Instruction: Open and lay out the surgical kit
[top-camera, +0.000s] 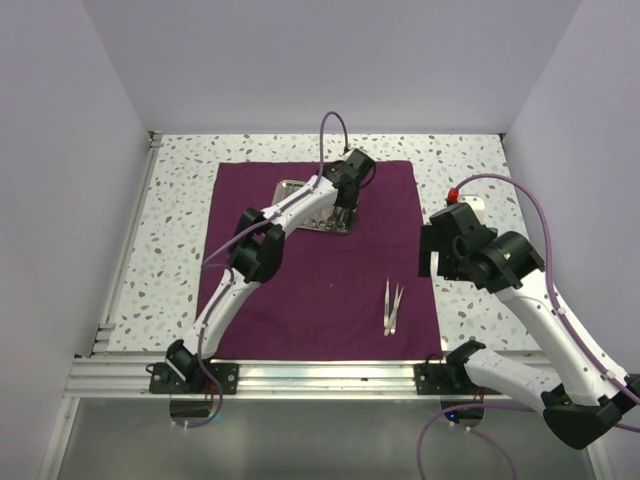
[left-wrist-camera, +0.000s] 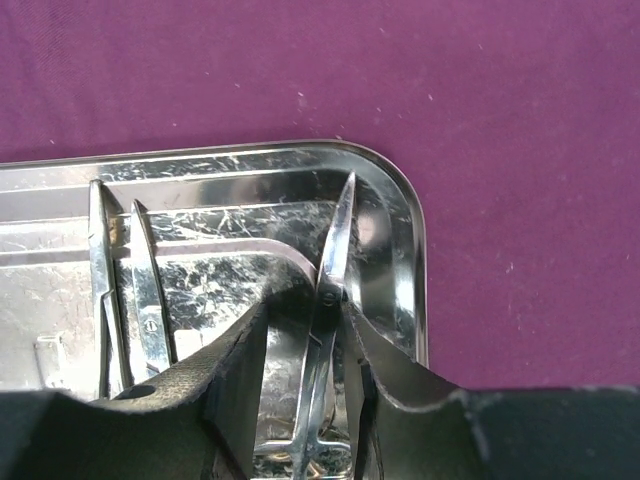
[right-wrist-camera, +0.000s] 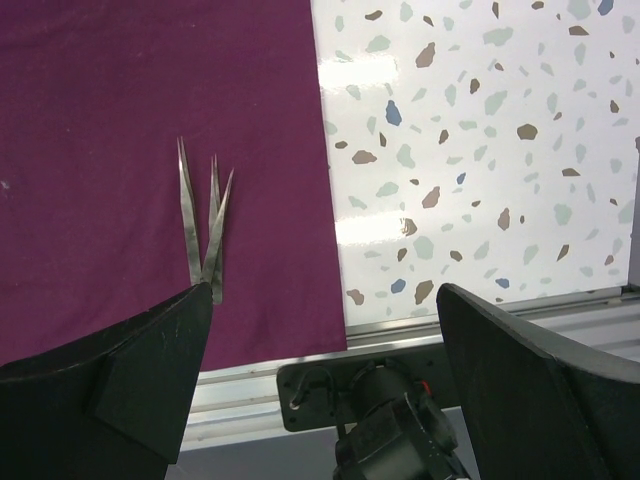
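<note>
A metal tray (left-wrist-camera: 230, 160) lies on the purple cloth (top-camera: 310, 300); its corner fills much of the left wrist view. Inside that corner rests a pair of scissors (left-wrist-camera: 333, 255), pointing away from me. My left gripper is part open, its two fingers on either side of the scissors near their pivot; a grip on them does not show. Left of it in the tray lie two more instruments, one a slim clamp-like tool (left-wrist-camera: 103, 280), the other pointed (left-wrist-camera: 149, 295). My right gripper hangs wide open, empty, over the table's right side.
Several tweezers (right-wrist-camera: 190, 215) lie close together on the cloth's lower right, two of them crossing. The middle of the cloth is bare. Speckled tabletop (right-wrist-camera: 480, 160) borders the cloth, with a metal rail (top-camera: 320, 375) along the front edge.
</note>
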